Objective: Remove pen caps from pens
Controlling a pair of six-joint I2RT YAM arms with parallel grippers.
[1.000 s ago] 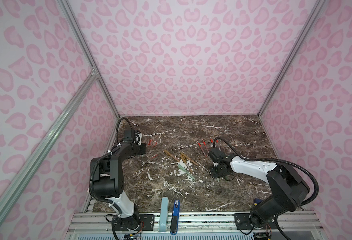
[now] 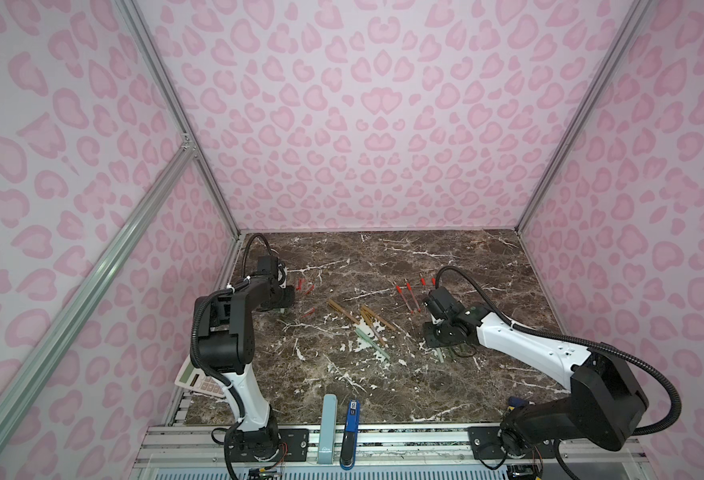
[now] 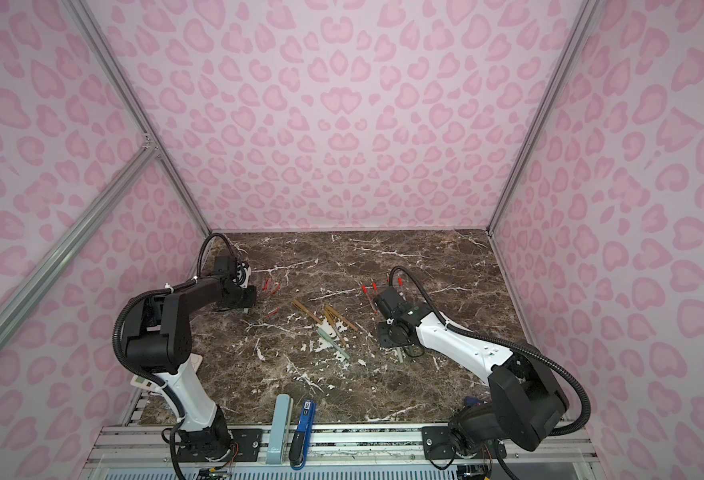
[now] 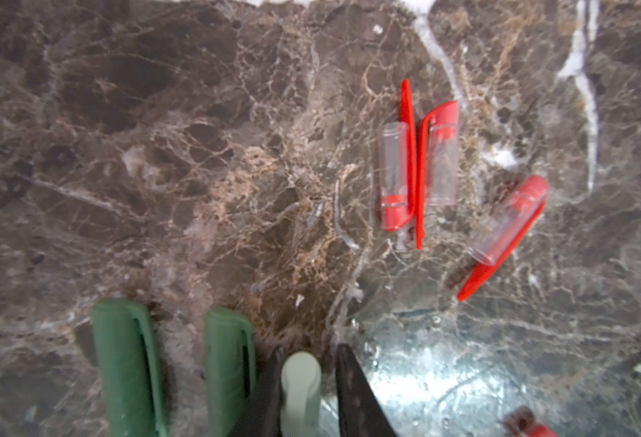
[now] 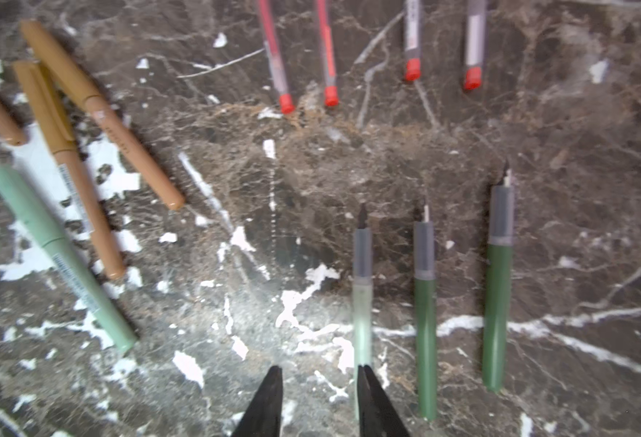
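In the left wrist view, my left gripper is part open around a pale green cap [image 4: 301, 393], contact unclear. Two dark green caps [image 4: 120, 364] lie to its left; three clear-and-red caps [image 4: 436, 167] lie beyond. In the right wrist view, my right gripper stands open, nothing visible held. Its right finger is over the lower end of an uncapped pale green pen [image 5: 362, 306]. Two uncapped dark green pens [image 5: 426, 327] lie right of that, and several red-ended pens [image 5: 286, 102] farther away.
Capped ochre pens [image 5: 72, 182] and a capped mint pen [image 5: 65, 262] lie in the middle of the marble table [image 2: 383, 256]. Two long tools, light blue [image 2: 327, 428] and dark blue [image 2: 349, 432], lie at the front edge. The back of the table is clear.
The left arm has shifted slightly right. The right gripper has risen and moved a little right, with its arm's elbow swinging right.
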